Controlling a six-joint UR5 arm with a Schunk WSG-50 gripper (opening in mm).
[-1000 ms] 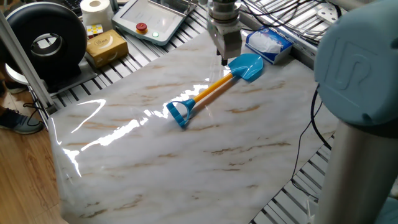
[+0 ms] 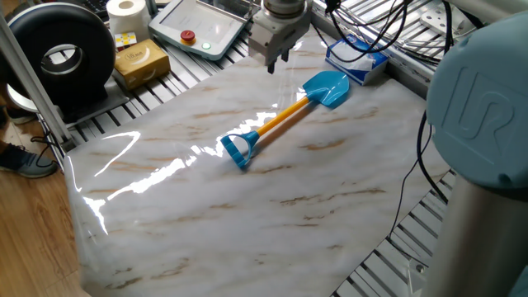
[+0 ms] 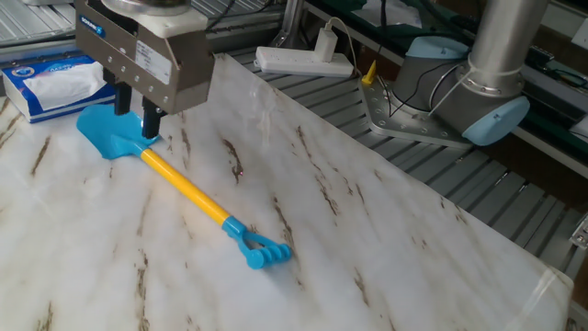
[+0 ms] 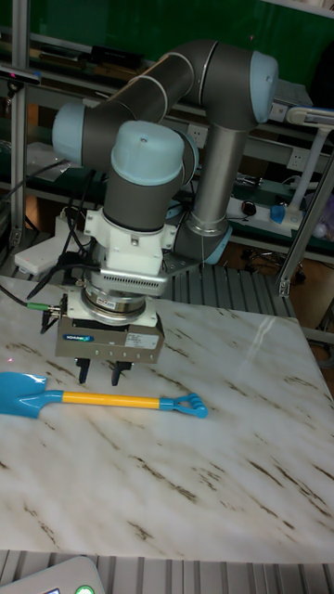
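A toy shovel with a blue blade (image 2: pixel 327 88), a yellow shaft (image 2: pixel 283 116) and a blue looped handle (image 2: pixel 239 150) lies flat on the marble-patterned tabletop (image 2: pixel 206 239). My gripper (image 3: pixel 137 118) is open, its two dark fingers (image 3: pixel 152 126) pointing down with a clear gap between them. Nothing is held. It hangs above the table close to the shovel; in exterior view 2 its fingers overlap the blade (image 3: pixel 108 138), while in exterior view 3 the gripper (image 4: pixel 99 375) appears just behind the shaft (image 4: pixel 109 400).
A blue and white tissue pack (image 2: pixel 356 61) lies beside the blade. Along the far left edge are a cardboard box (image 2: pixel 142 63), a black ring-shaped object (image 2: pixel 91 45) and a control panel with a red button (image 2: pixel 188 37). The tabletop around the handle is bare.
In exterior view 1 my gripper has moved left, away from the blade, and turned so that both fingers now show apart. The shovel has stayed in place.
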